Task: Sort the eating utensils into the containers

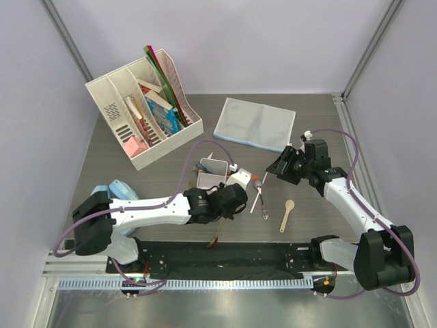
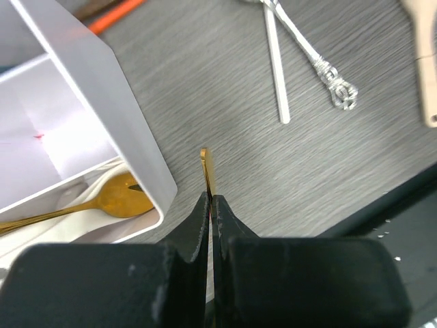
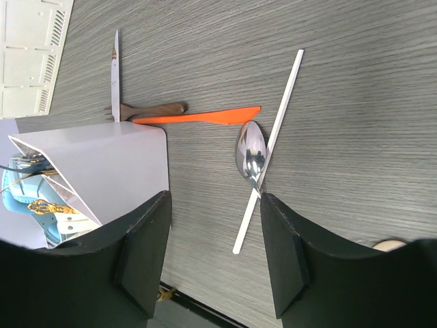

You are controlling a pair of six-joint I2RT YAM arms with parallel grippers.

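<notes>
My left gripper (image 1: 232, 208) is shut on the handle of a gold utensil (image 2: 207, 167), held beside a white divided container (image 1: 212, 179); in the left wrist view that container holds a gold spoon (image 2: 119, 201) and white cutlery. My right gripper is open above the table, over a steel spoon (image 3: 250, 150) and a white stick (image 3: 287, 89). An orange knife (image 3: 205, 117), a brown fork (image 3: 157, 109) and a silver knife (image 3: 115, 75) lie behind the container. An ornate silver utensil (image 2: 328, 75) and a wooden spoon (image 1: 288, 208) lie on the right.
A large white organiser (image 1: 140, 123) with boxes and sticks stands at the back left, a pale mat (image 1: 252, 123) at the back. Light-blue slippers (image 1: 119, 190) lie at the left, partly under my left arm. The dark front edge of the table is close.
</notes>
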